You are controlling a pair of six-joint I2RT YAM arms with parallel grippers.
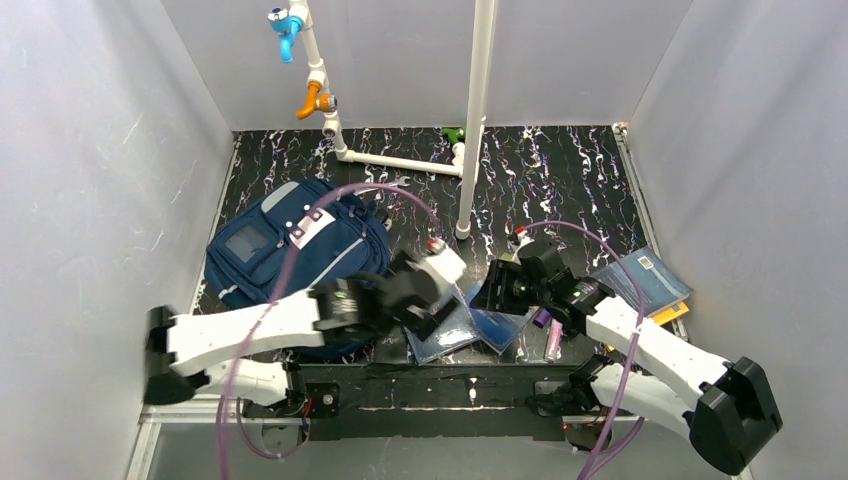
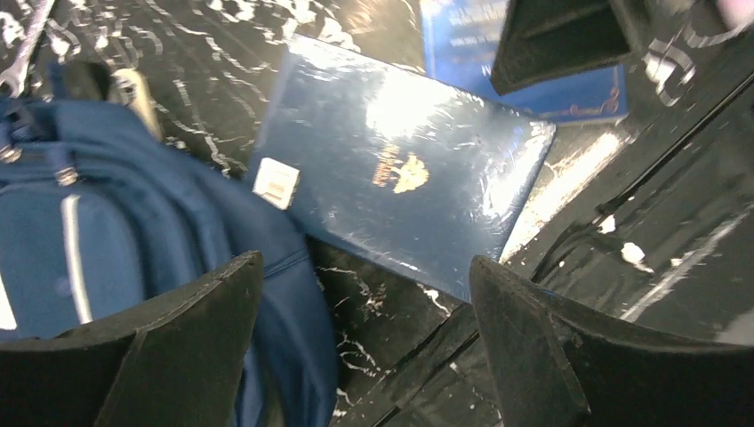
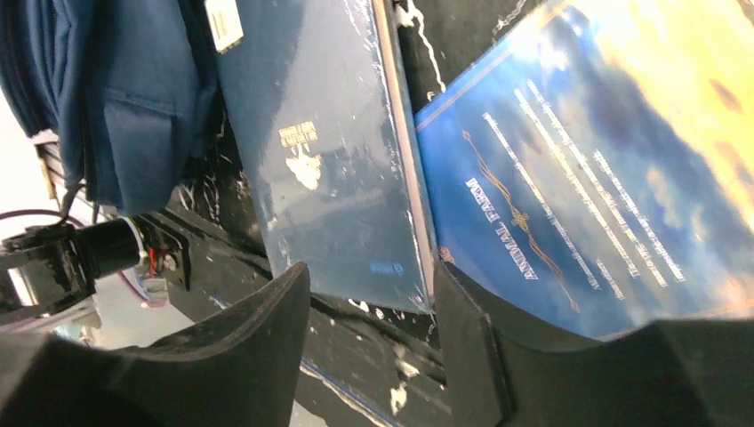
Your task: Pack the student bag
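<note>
On the left of the table lies the blue backpack (image 1: pixel 262 240), its dark fabric also filling the lower left of the left wrist view. A dark blue book (image 2: pixel 391 169) lies flat beside it, and a lighter blue book (image 3: pixel 569 178) lies against the dark one's right edge. Above the dark book is my left gripper (image 1: pixel 430 315), blurred by motion; its fingers (image 2: pixel 525 347) stand wide apart with nothing between. My right gripper (image 1: pixel 490 290) is over the lighter book, its fingers (image 3: pixel 284 338) apart and empty, with the dark book's page edge beyond them.
Another blue book (image 1: pixel 645 275) rests on a yellow one (image 1: pixel 668 313) at the far right. Purple and pink items (image 1: pixel 553 340) lie by the right arm. A white vertical pipe (image 1: pixel 476 120) stands mid-table; a wrench (image 1: pixel 395 184) lies behind the bag. The back right is bare.
</note>
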